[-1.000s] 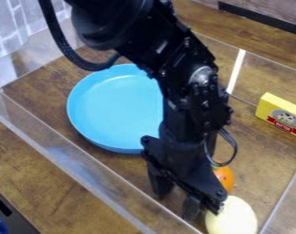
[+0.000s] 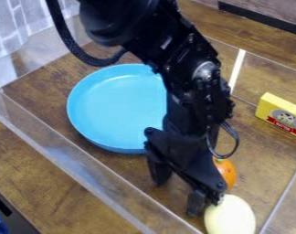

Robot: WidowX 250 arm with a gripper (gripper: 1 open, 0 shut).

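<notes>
My black gripper (image 2: 187,190) is low over the wooden table at the lower middle, its fingers pointing down toward the front and standing apart. A pale egg-shaped object (image 2: 231,216) lies just right of the fingertips at the bottom edge. An orange round object (image 2: 227,169) is partly hidden behind the gripper. A blue plate (image 2: 101,105) lies to the left, behind the arm.
A yellow box (image 2: 281,115) lies at the right. The table (image 2: 47,183) has bare room at the front left and back right. A clear strip or edge crosses the left side, and whitish translucent material is at the back left.
My gripper has shifted very slightly up.
</notes>
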